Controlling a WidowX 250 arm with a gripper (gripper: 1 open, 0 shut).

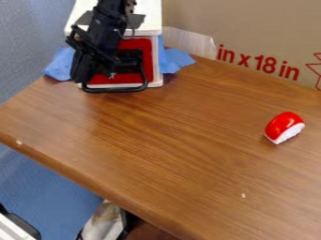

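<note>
My black gripper (100,58) is at the back left of the table, over a red and white box (145,58) with a black frame, which rests by blue cloth or paper (174,60). The gripper's fingers are dark against the dark frame, so I cannot tell whether they are open or shut, or on what. A small red and white object (283,126) lies alone at the right of the table.
The wooden table (150,150) is bare across its middle and front. A cardboard panel (251,33) with red print stands behind it. The table's left edge drops to a blue surface below.
</note>
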